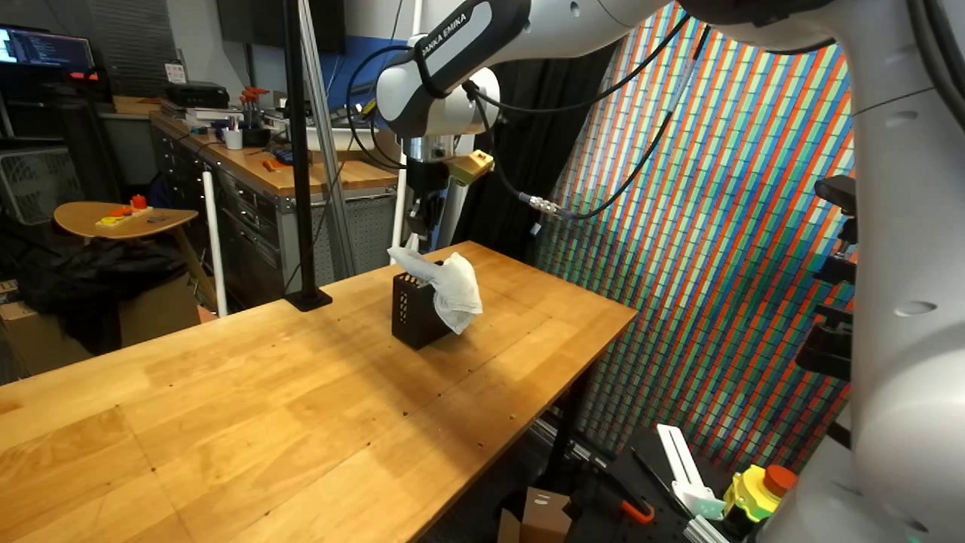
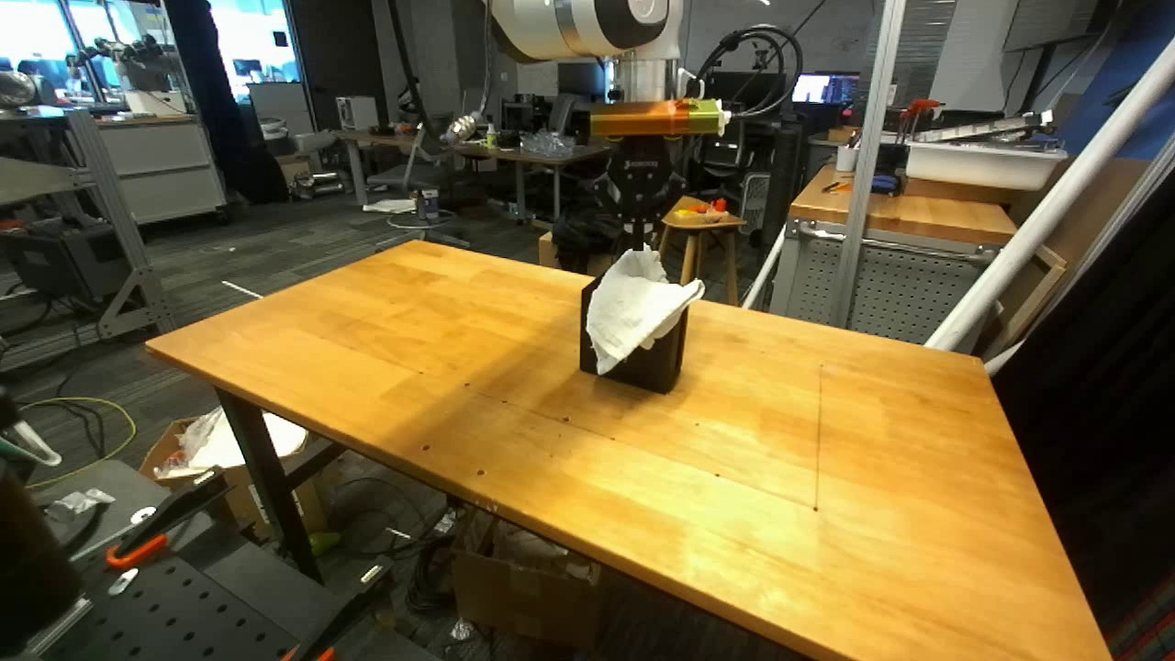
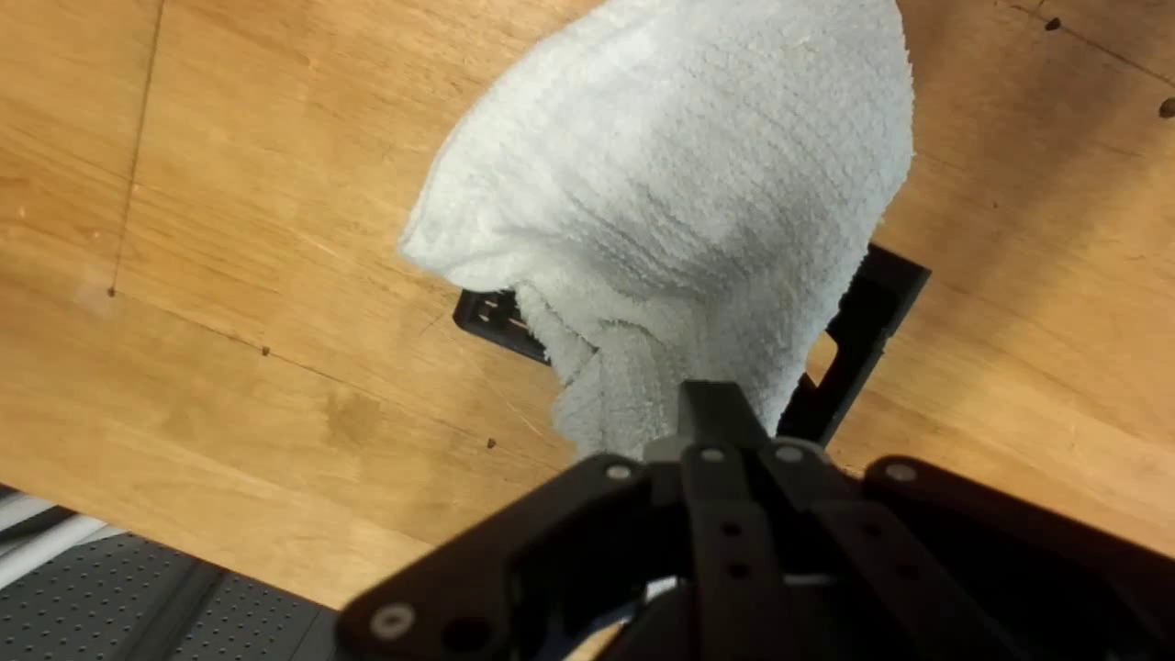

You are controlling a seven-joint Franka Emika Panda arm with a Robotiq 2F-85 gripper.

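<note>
A white cloth (image 3: pixel 705 165) lies draped over a black perforated box (image 1: pixel 413 312) on the wooden table. One broad flap hangs down the box's side, and a bunched part (image 2: pixel 642 261) stands up at the top. Directly above that part is my gripper (image 1: pixel 416 234), pointing down. Its fingers (image 3: pixel 716 413) are together in the wrist view, where the narrowed end of the cloth runs in beneath them. A small peak of cloth reaches nearly to the fingertips in the first exterior view, but the gripper is shut on nothing, just above it. The cloth hides most of the box's opening.
The table (image 2: pixel 463 330) is bare around the box, with wide free room. A black upright post (image 1: pixel 309 297) stands at the table's edge near the box.
</note>
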